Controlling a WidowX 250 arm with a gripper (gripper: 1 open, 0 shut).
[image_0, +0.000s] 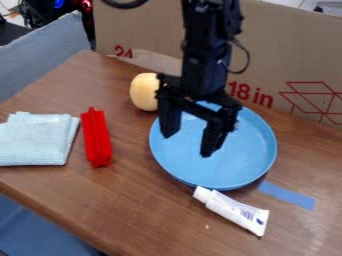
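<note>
My gripper (190, 129) hangs open over the left part of a blue plate (238, 163), with its dark fingers pointing down and nothing seen between them. Behind it to the left sits a round yellowish object (144, 92), partly hidden by the arm. A red elongated packet (96, 137) lies left of the plate, and a folded pale blue cloth (34, 140) lies further left. A white tube (230, 210) lies in front of the plate.
A cardboard box wall (294, 80) stands along the back. A grey padded edge (40, 65) borders the left. A strip of blue tape (286, 196) is on the wooden table (120, 205), whose front middle is clear.
</note>
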